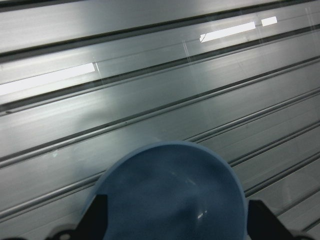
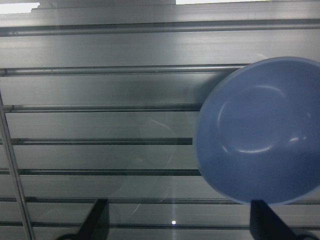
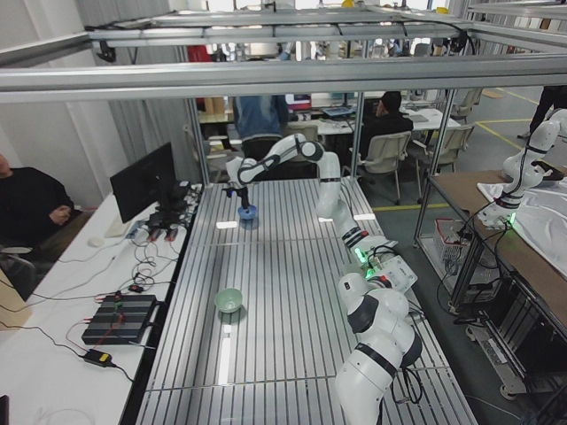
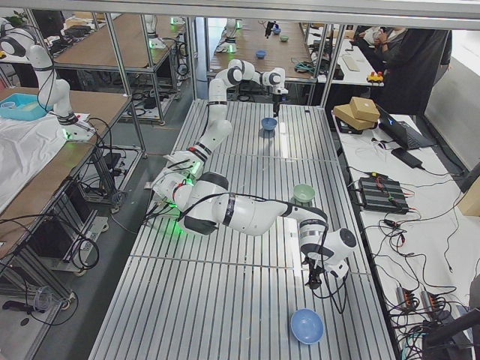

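Low over a blue bowl (image 3: 248, 214) at the table's far end in the camera right view is my left gripper (image 3: 244, 199). In the left wrist view its fingers stand open on either side of that bowl (image 1: 170, 195); contact is unclear. My right gripper (image 4: 313, 281) hangs above and behind a second blue bowl (image 4: 307, 326) in the camera right view; in the right wrist view it is open, empty, with that bowl (image 2: 260, 130) off to the right. A green bowl (image 3: 229, 300) stands between the arms.
The slatted metal table (image 3: 275, 345) is mostly clear. A white side desk (image 3: 62, 372) holds a monitor (image 3: 142, 181), power boxes and cables. Aluminium frame bars (image 3: 283, 75) cross overhead. A neighbouring brown table (image 3: 554, 266) with another arm stands alongside.
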